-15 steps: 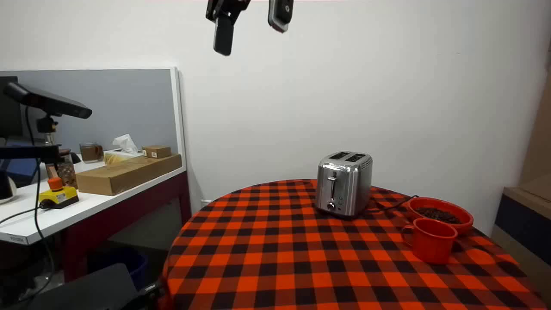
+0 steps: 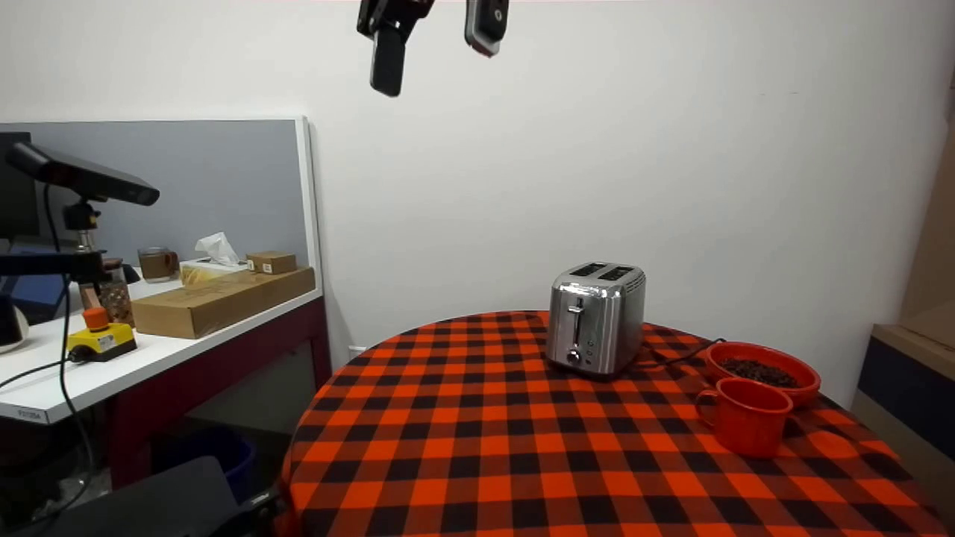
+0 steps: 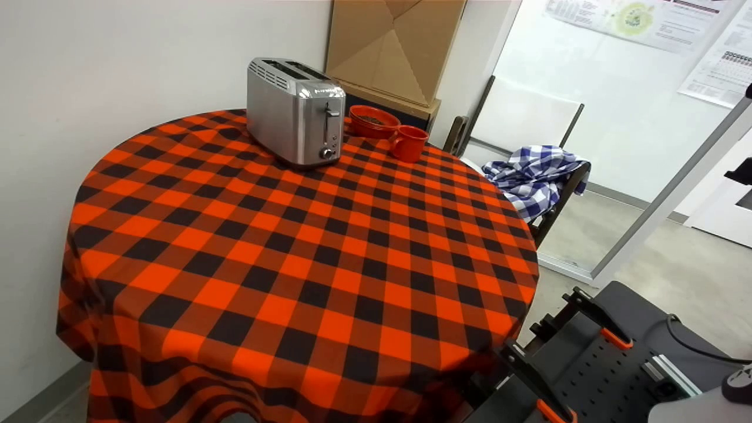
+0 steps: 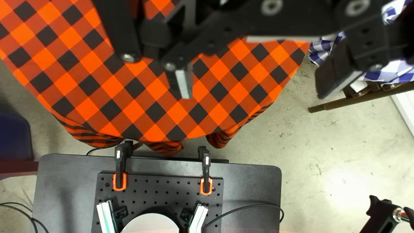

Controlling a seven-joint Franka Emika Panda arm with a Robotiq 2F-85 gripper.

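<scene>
High above the table, my gripper (image 2: 438, 71) stands open with only air between its two fingers. The wrist view shows its fingers (image 4: 184, 83) wide apart over the cloth edge and the floor. A silver two-slot toaster (image 2: 595, 321) stands upright toward the back of the table, its lever (image 2: 575, 310) at the top of its track. To its right is a red bowl (image 2: 811, 376) of small dark pieces. Just in front of the bowl sits a red mug (image 2: 750, 421), upright, handle toward the toaster; its inside is hidden.
A red-and-black checked cloth (image 3: 296, 261) covers the round table, its front and left bare. The toaster's cord (image 2: 685, 356) runs toward the bowl. A wall stands behind. A chair (image 3: 529, 116) with a blue checked cloth (image 3: 539, 173) is beside the table.
</scene>
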